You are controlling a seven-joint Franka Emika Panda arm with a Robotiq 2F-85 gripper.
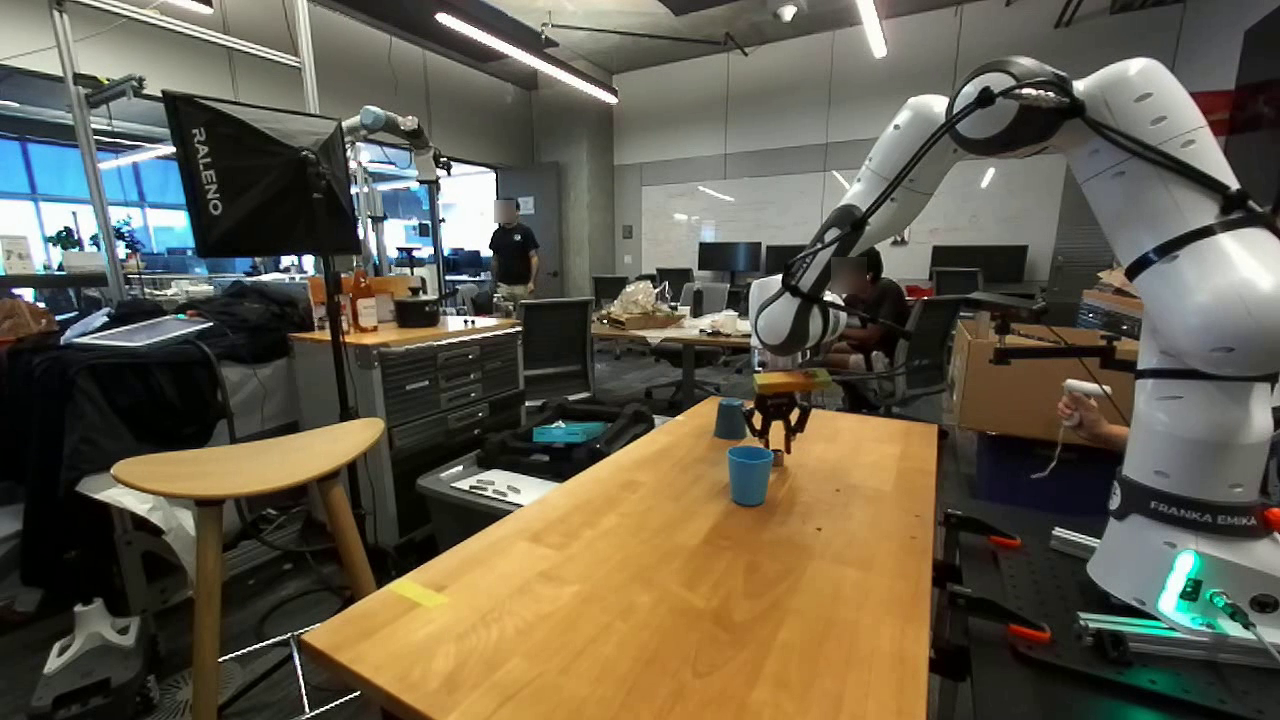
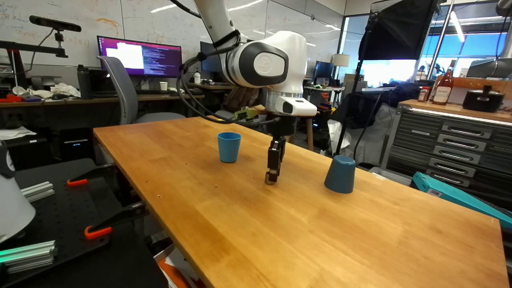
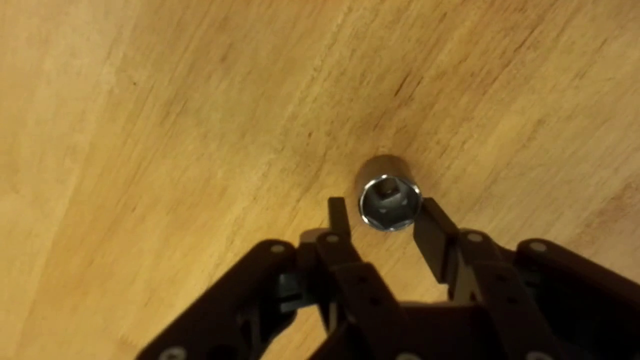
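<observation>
A small shiny metal socket (image 3: pixel 390 204) stands on the wooden table, its hollow end facing up in the wrist view. My gripper is part open with its fingers on either side of the socket. Bare wood shows between the left finger and the socket; the right one looks very close to it or touching, I cannot tell which. From exterior view 2, the gripper (image 2: pixel 274 168) points straight down, low over the socket (image 2: pixel 270 179). An upright blue cup (image 2: pixel 229 148) and an upside-down darker blue cup (image 2: pixel 341 175) stand on opposite sides of the gripper.
In exterior view 1 the upright cup (image 1: pixel 750 476) sits close in front of the gripper. Most of the table (image 1: pixel 672 600) towards that camera is bare. Clamps (image 1: pixel 984 610) line the edge on the robot's side.
</observation>
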